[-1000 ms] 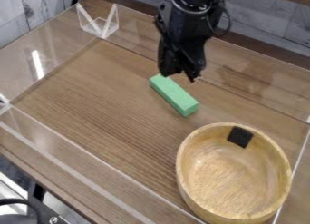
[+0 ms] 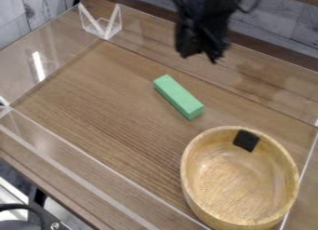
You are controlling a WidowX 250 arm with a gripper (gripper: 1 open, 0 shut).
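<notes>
The dark gripper (image 2: pixel 196 43) hangs at the top centre of the camera view, above and behind a green block (image 2: pixel 178 96) lying on the wooden surface. It is blurred, and its fingertips are too unclear to tell how the fingers stand. A large beige round bowl (image 2: pixel 236 192) sits at the lower right, with a black square (image 2: pixel 246 141) on its inner back edge.
A small clear V-shaped holder (image 2: pixel 102 21) stands at the back left. The front left of the wooden surface (image 2: pixel 99 117) is clear. Dark cables (image 2: pixel 37 215) show at the lower left corner.
The gripper has moved upward in the view, away from the green block, and is now blurred. The block and bowl have not moved.
</notes>
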